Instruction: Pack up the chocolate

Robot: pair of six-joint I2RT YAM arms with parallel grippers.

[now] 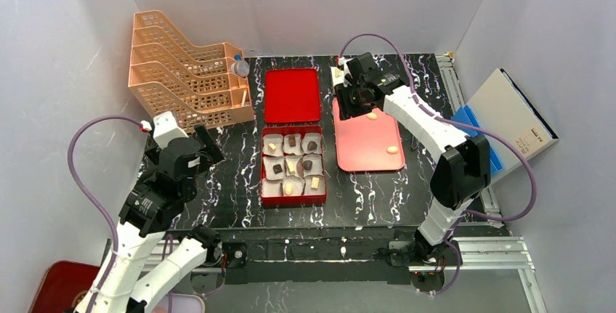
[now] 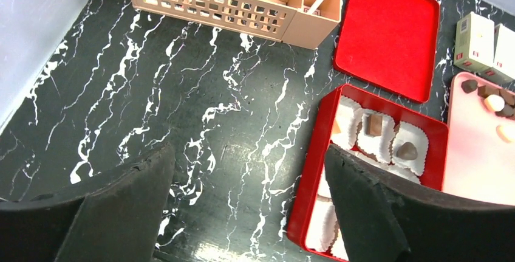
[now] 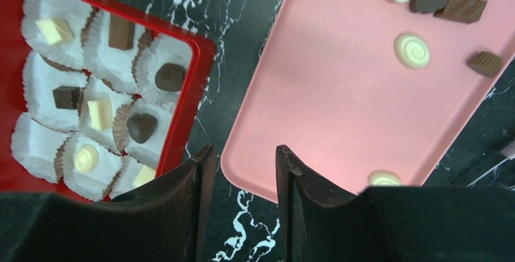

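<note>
The red box (image 1: 263, 182) holds paper cups with white and dark chocolates in most; one cup (image 3: 37, 146) at lower left is empty. Right of it lies the pink tray (image 1: 367, 153), with loose chocolates (image 3: 446, 3) clustered at the back and a white one (image 3: 384, 178) lower down. My right gripper (image 1: 345, 110) hangs over the tray's left part, open with nothing between its fingers. My left gripper (image 1: 205, 139) is open and empty above bare dark table, left of the box.
An orange rack (image 1: 181, 88) stands back left, a red lid (image 1: 292, 95) behind the box, small cartons (image 2: 474, 43) behind the pink tray, and a leaning white board (image 1: 508, 117) at right. The table left of the box is clear.
</note>
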